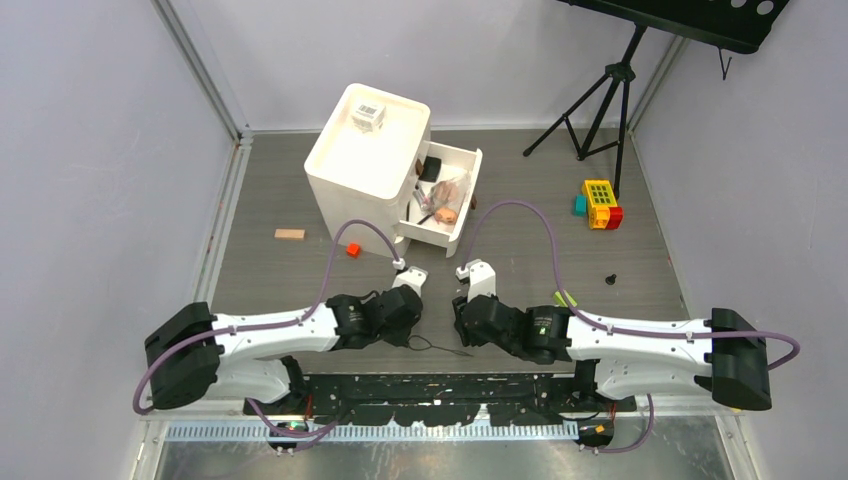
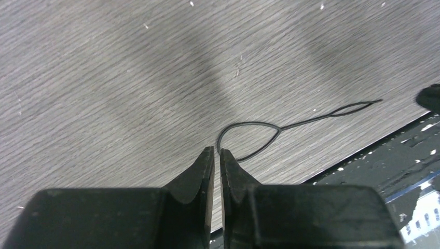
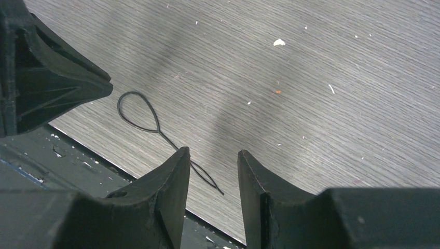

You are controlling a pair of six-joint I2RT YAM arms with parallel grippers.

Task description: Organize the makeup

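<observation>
A white cabinet (image 1: 360, 170) has its drawer (image 1: 436, 229) pulled out, holding several makeup items, among them a black rectangle (image 1: 431, 170) and a clear bag (image 1: 450, 188). A thin black cord with loops (image 2: 303, 122) lies on the table near the front edge. My left gripper is shut over it, with nothing visible between its fingers. My right gripper stands part open above the cord's thinner end, its fingers apart and empty.
Toy blocks (image 1: 600, 205) and a black stand (image 1: 620, 80) are at the back right. A red cube (image 1: 353, 250) lies in front of the cabinet and a wooden block (image 1: 290, 234) lies to its left. The table's middle right has a small black object and a yellow-green piece on it.
</observation>
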